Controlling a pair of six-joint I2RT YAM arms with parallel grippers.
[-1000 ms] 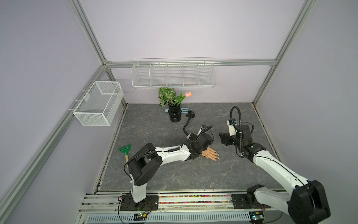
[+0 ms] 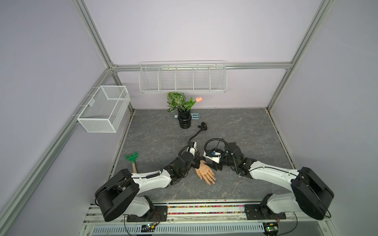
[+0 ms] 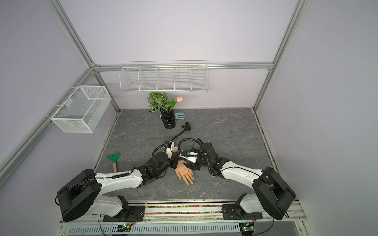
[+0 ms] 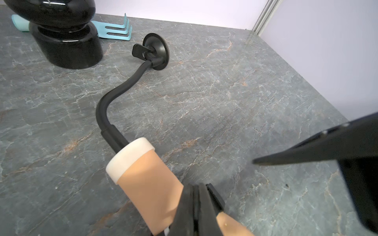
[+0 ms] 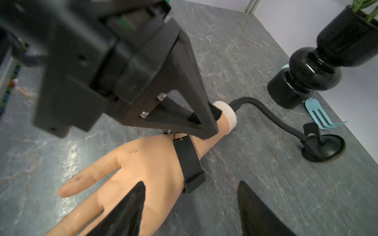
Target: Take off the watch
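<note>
A tan model hand (image 5: 157, 161) lies on the table, fingers toward the front, joined at its white cuff (image 4: 130, 159) to a black bendable stalk. Round its wrist sits the watch, whose black band (image 5: 186, 155) shows in the right wrist view. In the left wrist view its dark edge (image 4: 215, 197) shows beside my left gripper, shut over the wrist. The fingertips cover much of the watch, and no strap shows between them. My right gripper is open, its blurred fingers in front of the hand and band with nothing between them.
The stalk's black suction base (image 4: 157, 51) rests on the table behind the hand. Farther back stand a black vase (image 2: 184, 120) with plants and a light blue fork (image 4: 114, 30). A green rake (image 2: 132, 157) lies at left. Both arms are close together; the table's right is clear.
The left gripper and the model hand have shifted left and toward the front together. My right arm has swung left from the table's right side to the hand.
</note>
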